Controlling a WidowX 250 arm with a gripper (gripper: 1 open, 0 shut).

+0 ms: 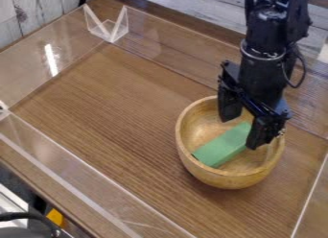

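Note:
A wooden bowl sits on the table at the lower right, holding a green rectangular object. My black gripper hangs over the back right part of the bowl, open, its fingers above and beside the green object. Whether the fingers touch the bowl or the object is hard to tell.
The wooden table is clear on the left and front. A white angular item stands at the back left. A wall runs along the back.

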